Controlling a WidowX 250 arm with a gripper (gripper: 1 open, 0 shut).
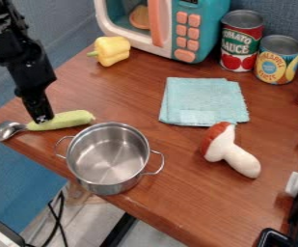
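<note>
My black gripper (38, 113) hangs over the left part of the wooden table, just above a pale green, elongated vegetable (64, 120). Whether it is open or shut is too small to tell. A metal spoon (7, 131) lies at the left edge beside the vegetable. A steel pot (109, 161) with two handles stands to the right and nearer. A red-and-white mushroom-like toy (231, 154) lies right of the pot, and a folded light blue cloth (203, 102) lies behind it.
A yellow pepper (110, 49), a teal toy microwave (160, 29) and two cans (241, 43) (279, 62) stand at the back. A dark appliance (295, 207) lines the right edge. The table's middle is mostly clear.
</note>
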